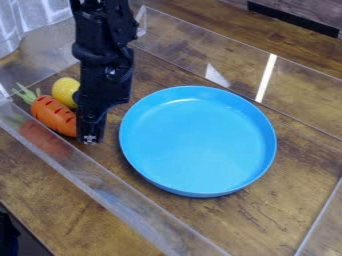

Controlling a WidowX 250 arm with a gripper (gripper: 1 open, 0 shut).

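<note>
My black gripper (91, 132) points down between an orange toy carrot (51, 112) and the large blue plate (198, 140). Its tips are low, beside the carrot's right end, and look shut, with nothing clearly between them. The carrot lies at the left with its pale green top toward the back. A yellow round object (64, 88) sits just behind the carrot, partly hidden by the gripper.
Clear plastic walls (147, 218) surround the wooden surface (241, 80). The near left wall runs close to the carrot. Free wood lies behind and to the right of the plate.
</note>
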